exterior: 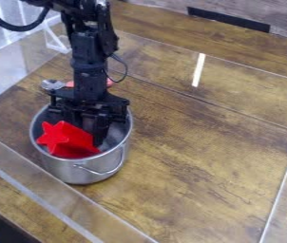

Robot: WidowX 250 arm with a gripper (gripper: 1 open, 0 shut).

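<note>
A silver metal pot (89,169) with a wire handle stands on the wooden table at the lower left. A red star-shaped object (66,140) sits in the pot, toward its left side. My black gripper (93,133) reaches down into the pot from above, just behind and right of the red object. Its fingertips are dark and partly hidden, so whether they hold anything is unclear.
A small pink-red object behind the arm is mostly hidden. The wooden table (216,142) is clear to the right of the pot. Pale strips run along the table, and a dark edge lies at the bottom left.
</note>
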